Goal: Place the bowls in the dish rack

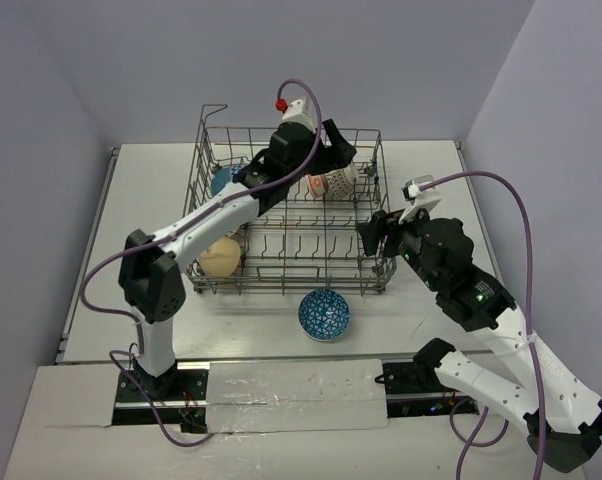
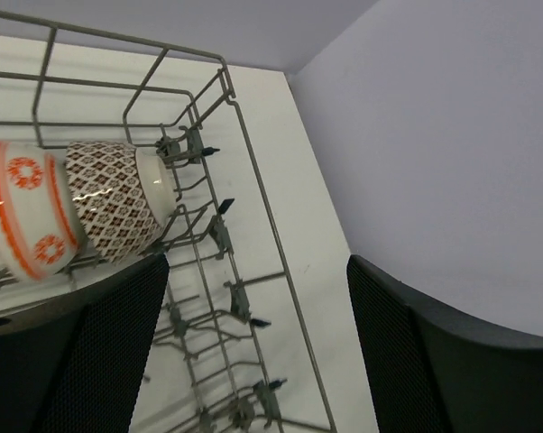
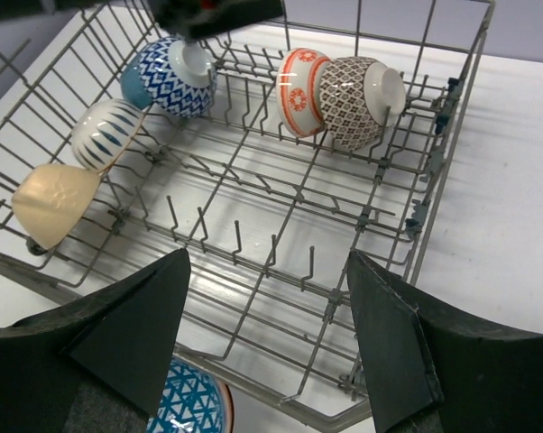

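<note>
The wire rack (image 1: pixel 311 285) holds an orange-patterned bowl (image 3: pixel 299 95) beside a brown-checked bowl (image 3: pixel 348 108) at back right, and a blue-patterned bowl (image 3: pixel 177 86), a striped bowl (image 3: pixel 105 135) and a beige bowl (image 3: pixel 55 203) on the left. A blue bowl (image 1: pixel 323 315) lies on the counter in front. My left gripper (image 1: pixel 338 142) is open above the back of the rack, over the checked pair, empty. My right gripper (image 1: pixel 376 230) is open at the rack's right side, nothing between its fingers.
Walls (image 1: pixel 541 200) stand at the sides and back. The rack's middle and front rows are empty except at their left end. Bare counter (image 1: pixel 131 200) flanks the rack.
</note>
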